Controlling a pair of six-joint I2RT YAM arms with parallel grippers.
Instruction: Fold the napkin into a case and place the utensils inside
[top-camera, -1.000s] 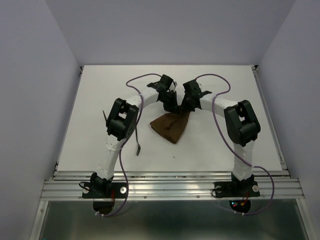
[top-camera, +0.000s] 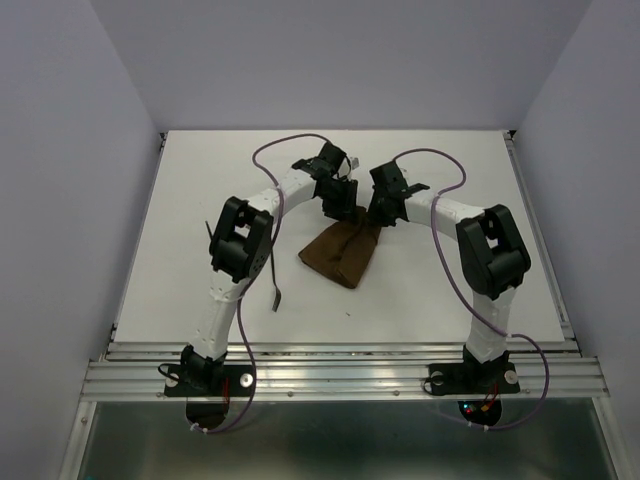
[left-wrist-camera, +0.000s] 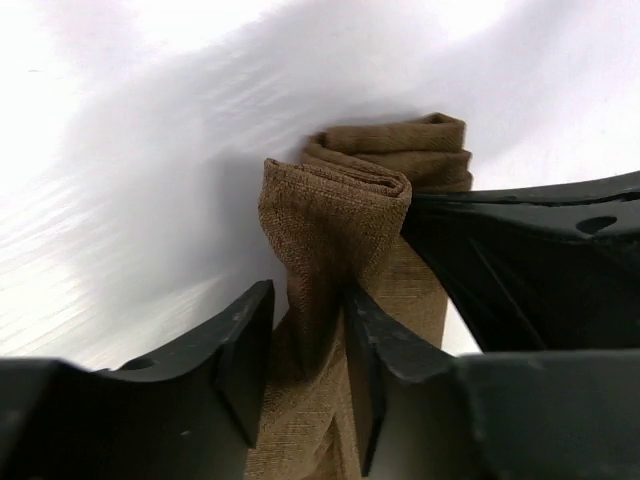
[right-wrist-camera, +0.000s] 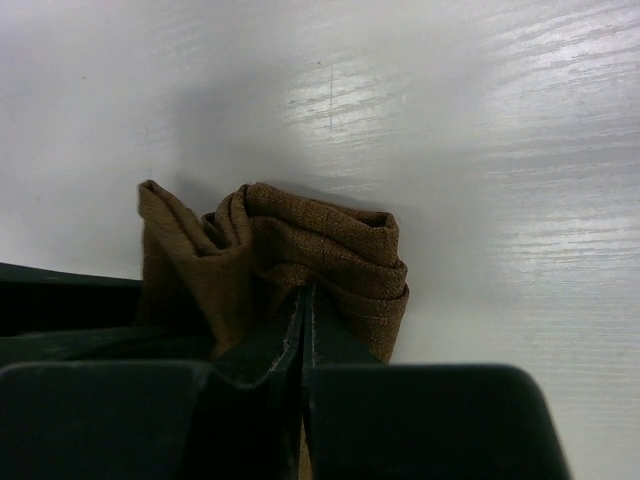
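Observation:
The brown napkin (top-camera: 330, 255) lies folded on the white table, its upper end bunched between the two grippers; in the left wrist view a folded flap (left-wrist-camera: 330, 200) stands up. My left gripper has its fingers part open on either side of that flap; whether it grips cannot be told. My right gripper is shut on the napkin's layered edge (right-wrist-camera: 330, 240), fingertips pressed together among the folds. Dark utensils (top-camera: 275, 298) lie left of the napkin, partly hidden under the left arm.
The white table (top-camera: 460, 160) is clear behind both arms and at the front right. Grey walls surround it.
My left gripper has moved slightly up and left, and the napkin's left corner has shifted a little with it. My right gripper is very slightly further right than about a second ago.

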